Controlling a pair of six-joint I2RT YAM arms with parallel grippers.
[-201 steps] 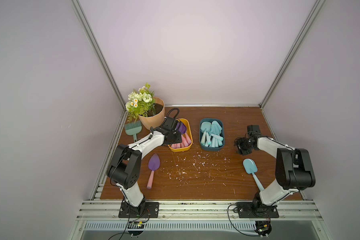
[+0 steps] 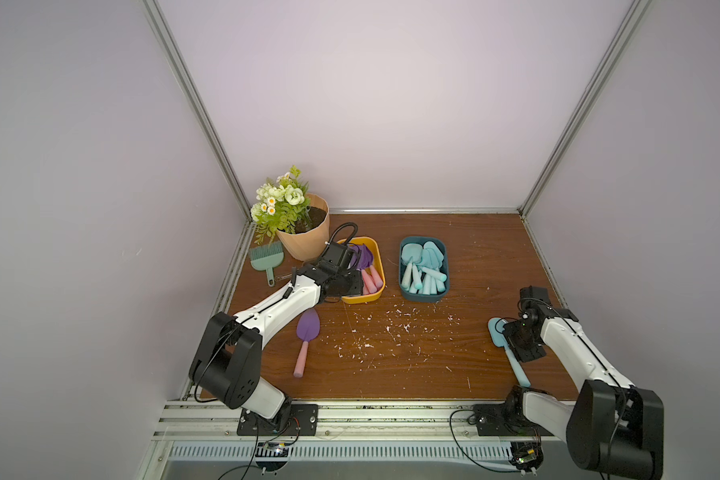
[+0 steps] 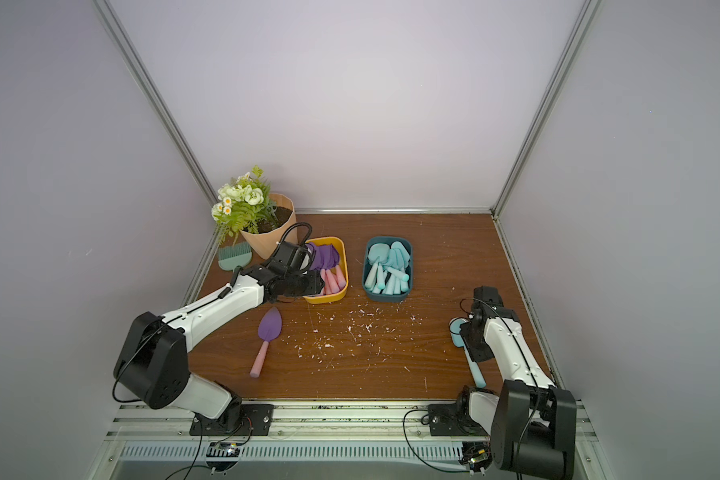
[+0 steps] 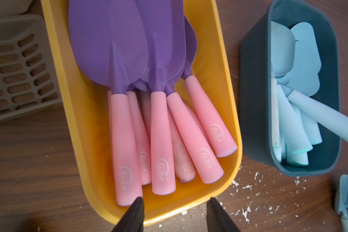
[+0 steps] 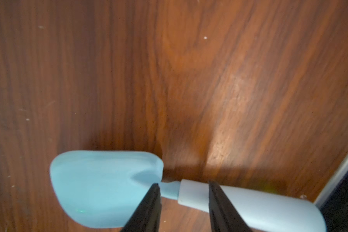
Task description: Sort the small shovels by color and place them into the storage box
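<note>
Purple shovels with pink handles fill the yellow box [image 4: 71, 127]. Over its near end is my left gripper, open with nothing between its fingers. The dark teal box [image 4: 255, 89] to the right holds light blue shovels. A purple shovel [image 2: 306, 326] with a pink handle lies on the table in front of my left arm. At the right, a light blue shovel [image 5: 104, 185] lies flat on the table. My right gripper is open above it, with the fingers either side of where blade neck meets handle in the right wrist view; contact cannot be judged.
A flower pot [image 2: 308, 240] and a green dustpan-like tool [image 2: 267, 257] stand at the back left. A beige slotted piece [image 4: 19, 65] lies left of the yellow box. White crumbs litter the middle, otherwise clear.
My right gripper has shifted right and towards me, over the light blue shovel. The left arm leaned slightly lower and left, its gripper staying near the yellow box.
</note>
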